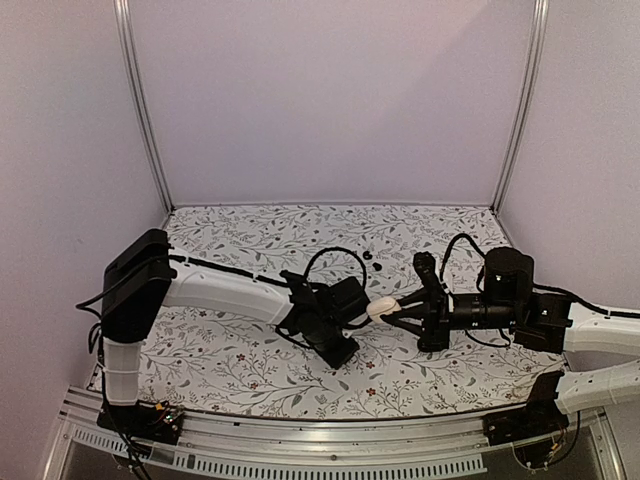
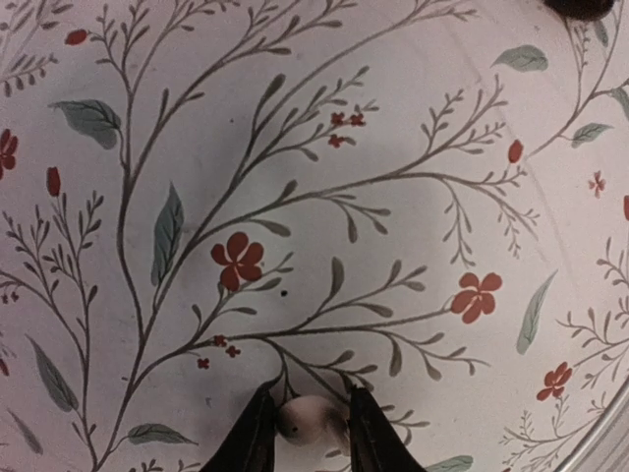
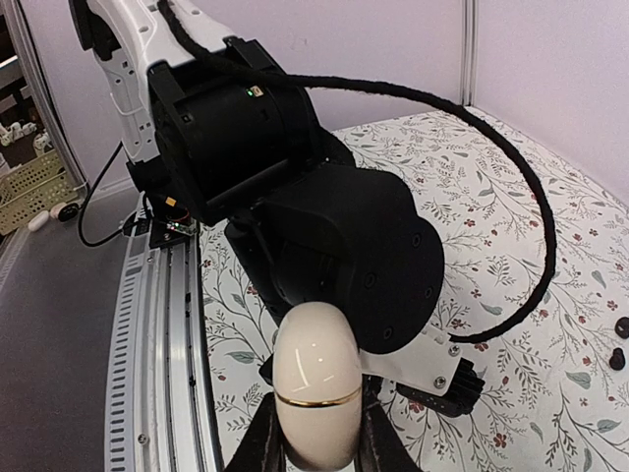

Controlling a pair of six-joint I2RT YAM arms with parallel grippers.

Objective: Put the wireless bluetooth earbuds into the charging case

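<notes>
The white charging case (image 1: 383,309) with a gold band is held in my right gripper (image 1: 405,308); in the right wrist view the case (image 3: 317,364) is upright between the fingers, its lid appearing closed. My left gripper is shut on a small white earbud (image 2: 305,418), low over the patterned table, just left of the case in the top view. In the top view that earbud is hidden under the left wrist.
Small dark objects (image 1: 367,256) (image 3: 617,359) lie on the table behind the grippers. The floral table top (image 1: 230,370) is otherwise clear, bounded by pale walls and a metal front rail (image 1: 320,435).
</notes>
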